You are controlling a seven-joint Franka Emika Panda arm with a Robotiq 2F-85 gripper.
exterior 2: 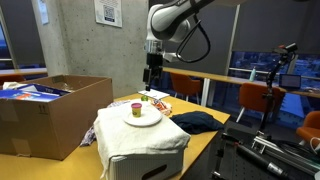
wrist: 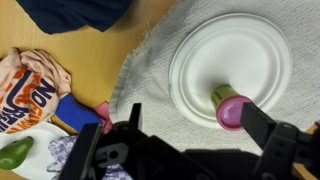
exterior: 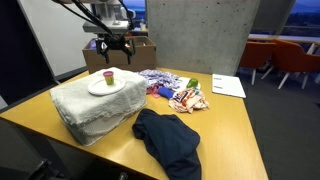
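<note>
A small green tub with a pink lid [wrist: 232, 107] stands on a white plate [wrist: 190, 72]. The plate rests on a box-like block draped in a pale towel [exterior: 88, 112]. Above and beyond this block in exterior view 1, my gripper [exterior: 117, 52] hangs open and empty. From the wrist, the tub lies near the right finger [wrist: 250, 115], while the left finger [wrist: 136, 115] is over the towel's edge, with the plate between. Clear air separates the gripper [exterior 2: 152, 80] from the tub.
A dark cloth [exterior: 170, 143] lies at the table's front. Crumpled patterned cloths [exterior: 188, 99], a blue item [exterior: 166, 92] and a green object [exterior: 193, 83] sit behind it. A cardboard box [exterior 2: 60, 115] stands at the back. The table's right side is mostly bare.
</note>
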